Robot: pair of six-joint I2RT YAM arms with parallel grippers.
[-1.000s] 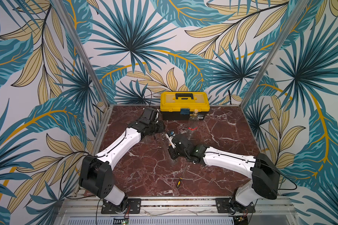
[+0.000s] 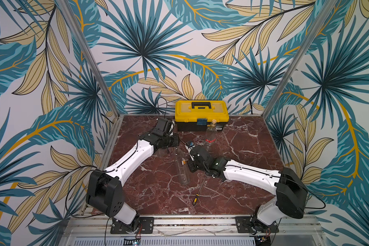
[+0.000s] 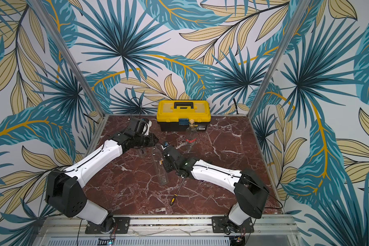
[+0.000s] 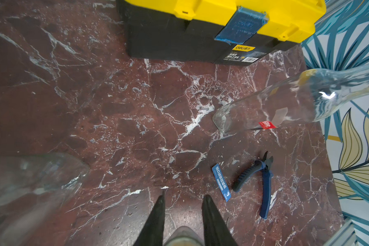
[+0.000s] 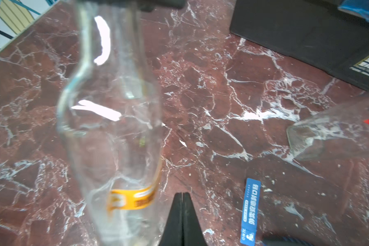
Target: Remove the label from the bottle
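Note:
A clear bottle hangs by its neck from my left gripper, which is shut on it; the top shows between the fingers in the left wrist view. A blurred yellow-orange label piece (image 5: 131, 198) is on its lower body in the right wrist view. My right gripper is shut, just to the right of that bottle in its view, with nothing seen between its fingers. A second clear bottle (image 4: 242, 114) with a red label (image 4: 267, 124) stands near the toolbox.
A yellow and black toolbox (image 2: 201, 106) is at the back. Pliers (image 4: 266, 188) and a blue strip (image 4: 221, 182) lie beside the bottles. A screwdriver (image 2: 196, 198) lies near the front. The table's far left (image 2: 127, 131) is clear.
My right gripper has shifted slightly right, away from the held bottle, of which more now shows in the top left view. The left arm has not visibly moved.

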